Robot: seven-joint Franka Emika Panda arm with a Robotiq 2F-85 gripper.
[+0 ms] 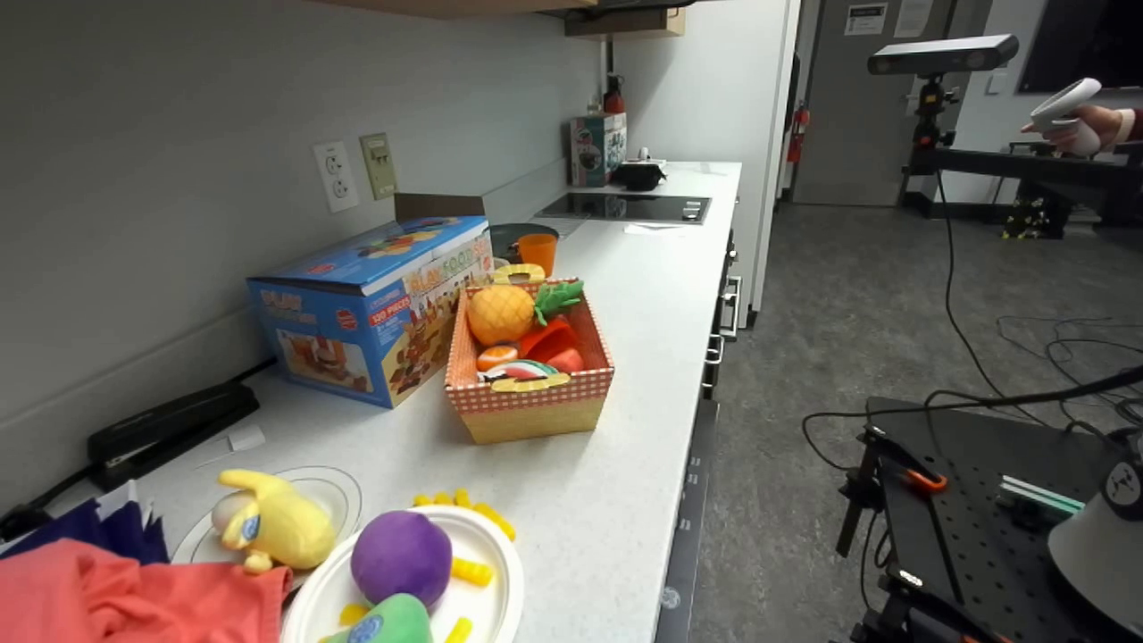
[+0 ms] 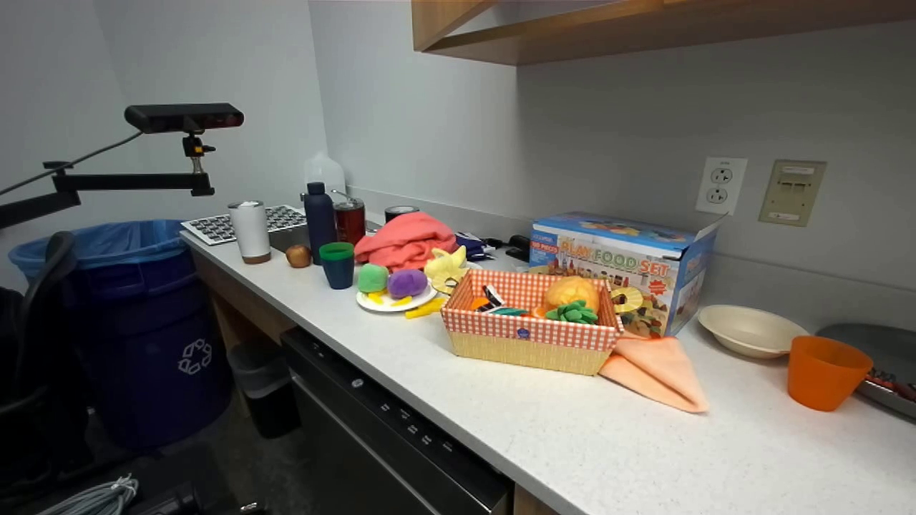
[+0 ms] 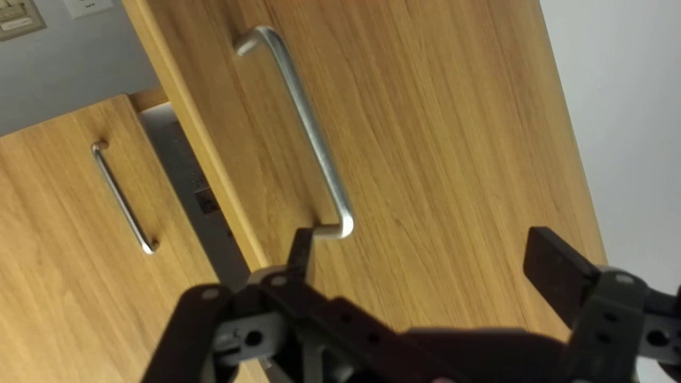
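In the wrist view my gripper is open, its dark fingers spread wide with nothing between them. Behind it is a wooden cabinet door (image 3: 447, 159) with a silver bar handle (image 3: 313, 131). The handle's lower end lies close to the left fingertip in the picture; whether they touch I cannot tell. Further left, a second wooden door (image 3: 70, 255) carries a thinner handle (image 3: 124, 198), and a dark gap shows between the two doors. Neither exterior view shows the gripper; only the robot's white base (image 1: 1109, 557) appears at the right of exterior view 1.
On the counter (image 1: 643, 354) stand a checked basket (image 2: 524, 347) of toy food, a play food box (image 2: 614, 257), a plate (image 1: 498, 600) with plush toys, and an orange cup (image 2: 824, 373). A wooden upper cabinet (image 2: 592, 34) overhangs the counter. Bare counter lies along the front edge.
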